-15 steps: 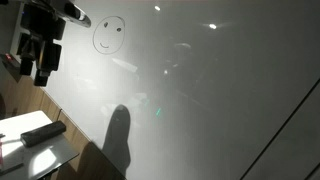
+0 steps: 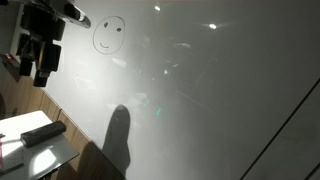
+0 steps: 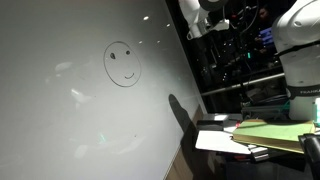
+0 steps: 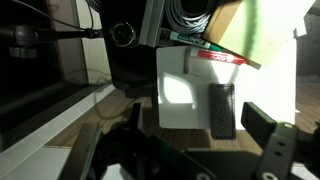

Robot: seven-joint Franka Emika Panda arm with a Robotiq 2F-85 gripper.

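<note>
A dark block-shaped eraser [image 4: 222, 110] lies on a white sheet or board [image 4: 174, 92] below my gripper. The fingers stand wide apart, with nothing held, and the eraser shows in the gap between them, nearer the right finger [image 4: 262, 125]. From exterior view 1, the gripper [image 2: 34, 72] hangs at the upper left, clear above the eraser [image 2: 43, 133]. A smiling face [image 3: 122, 64] is drawn in dark line on the large whiteboard [image 3: 60, 110].
Beside the eraser lie a red marker [image 4: 215, 57] and a green marker [image 4: 195, 41]. A yellowish pad or book [image 4: 258, 30] and coiled cable [image 4: 187, 18] are close by. Wooden floor [image 2: 25, 98] shows between the white surface and the whiteboard.
</note>
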